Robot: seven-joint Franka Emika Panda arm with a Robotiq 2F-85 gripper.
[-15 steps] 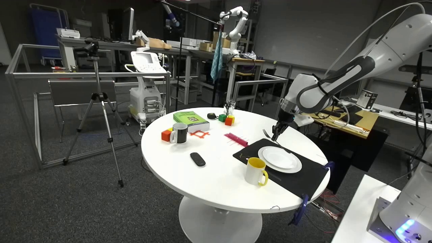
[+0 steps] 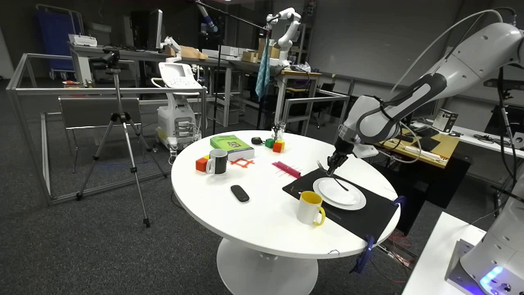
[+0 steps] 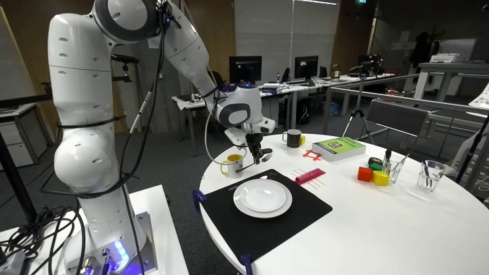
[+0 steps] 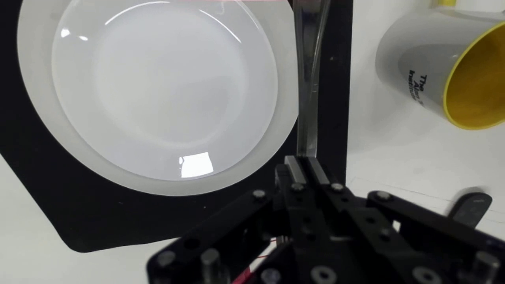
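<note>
A metal fork is gripped partway along its length, with its tines [image 3: 266, 157] sticking out on one side of my gripper [image 3: 257, 161] and its handle [image 3: 245, 168] on the other. The fingers are shut on it. In exterior view 1 my gripper [image 2: 330, 173] hangs over the far edge of the black mat [image 2: 371, 216], and the handle appears across the stacked white plates [image 2: 344, 195]. Looking down in the wrist view, the handle [image 4: 308, 104] runs upward from my gripper, beside the plates [image 4: 165, 85]; the tines are hidden there.
A yellow-and-white mug [image 2: 309, 209] stands beside the mat. A knife [image 3: 247, 181] appears to lie on the mat, partly hidden. Farther off are a dark mug [image 2: 217, 162], a green book [image 2: 232, 147], coloured blocks [image 2: 278, 146] and a pink roll [image 2: 287, 169]. Blue clamps [image 2: 364, 255] grip the table edge.
In exterior view 1 my gripper has shifted slightly left and lower, carrying the fork with it. The plates and mug have stayed put.
</note>
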